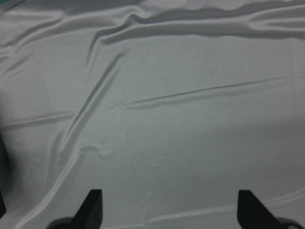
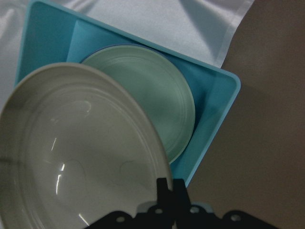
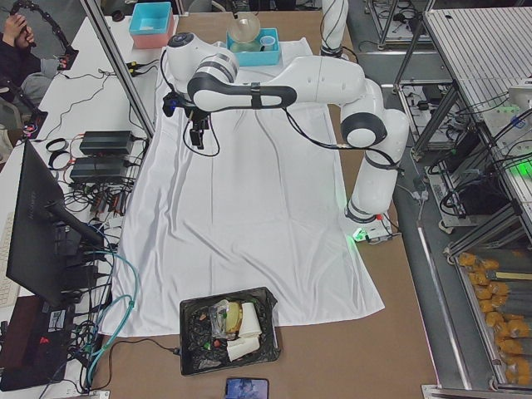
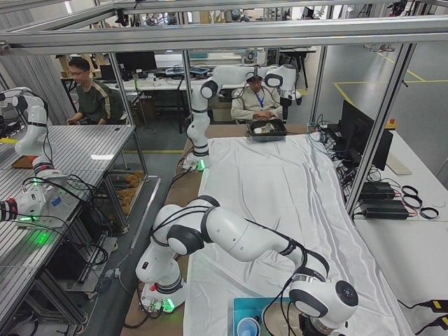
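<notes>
In the right wrist view a cream plate (image 2: 76, 143) fills the lower left, with my right gripper shut on its rim. Under it a blue bin (image 2: 214, 109) holds a pale green plate (image 2: 157, 86). In the camera left view the cream plate (image 3: 243, 27) is over the blue bin (image 3: 258, 58), which also holds a small cup (image 3: 267, 41). My left gripper (image 3: 198, 137) hangs over the white cloth; in the left wrist view its fingers (image 1: 88, 210) stand wide apart, nothing between them.
A black tray (image 3: 229, 357) with food-like items and packaging lies at the near edge, beside a phone (image 3: 247, 388). The middle of the cloth (image 3: 233, 216) is clear. Monitors and cables line the left side.
</notes>
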